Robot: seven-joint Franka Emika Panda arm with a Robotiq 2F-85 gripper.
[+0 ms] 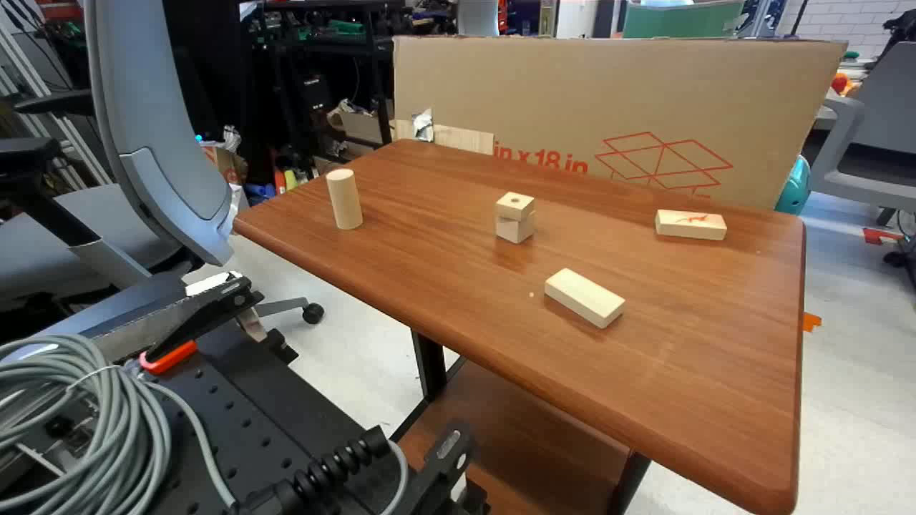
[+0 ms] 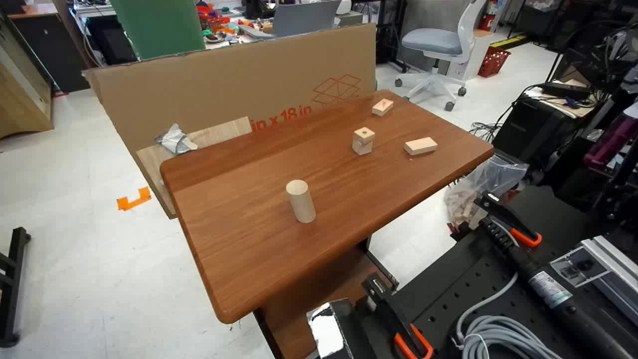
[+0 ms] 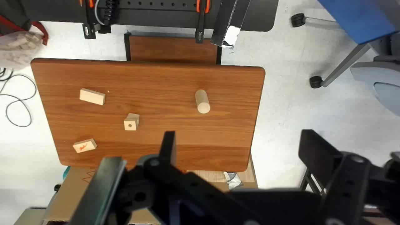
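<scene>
High over the table, my gripper is open, its two dark fingers wide apart and nothing between them. A pale wooden cylinder point(image 1: 345, 199) stands upright on the table point(image 1: 412, 249), alone at one end in exterior view 2. Two small wooden blocks point(image 2: 363, 141) are stacked, the upper one point(image 1: 515, 204) with a dark hole in its top. One plain rectangular block point(image 1: 585, 297) lies flat. Another block point(image 1: 690, 224), bearing a red mark, lies near the cardboard side. In the wrist view, all of these are apart from the fingers. Neither exterior view shows the gripper.
A cardboard panel point(image 2: 233, 78) stands along one long edge of the table. Opposite is a black perforated bench point(image 1: 232, 429) with clamps and coiled grey cable point(image 1: 94, 412). Bare tabletop separates the cylinder from the blocks. A chair point(image 1: 163, 129) stands near the cylinder's end.
</scene>
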